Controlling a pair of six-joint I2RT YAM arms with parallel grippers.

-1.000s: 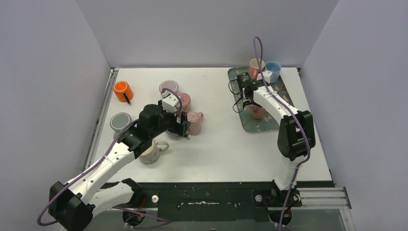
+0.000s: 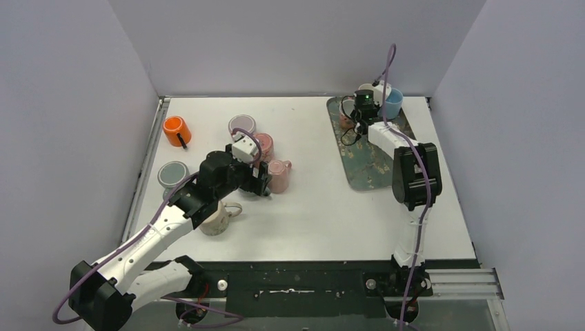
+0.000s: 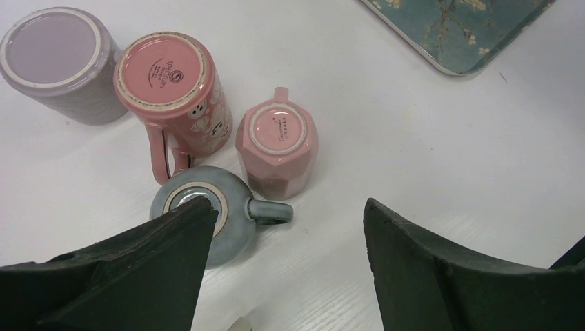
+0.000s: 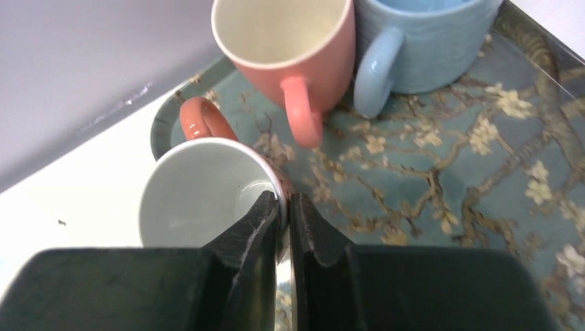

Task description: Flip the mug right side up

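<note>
A terracotta mug with a white inside (image 4: 200,193) is at the tray's back-left part, its open end facing the camera in the right wrist view. My right gripper is shut on its rim, one finger inside and one outside. From above, the mug (image 2: 347,116) is partly hidden by that arm; whether its base touches the tray cannot be told. My left gripper stands open and empty above upside-down mugs: a grey mug (image 3: 238,238), a faceted pink mug (image 3: 277,148), a pink mug (image 3: 186,103) and a lilac mug (image 3: 65,65).
On the dark floral tray (image 2: 372,176), a coral mug (image 4: 303,41) and a blue mug (image 4: 428,48) stand upright, close to the held mug. An orange mug (image 2: 176,129), a grey-green mug (image 2: 172,174) and a cream mug (image 2: 216,221) are at left. The table's centre is clear.
The right gripper and the terracotta mug have moved from the tray's front half toward its back left, and the wrist has turned. The left arm has stayed still.
</note>
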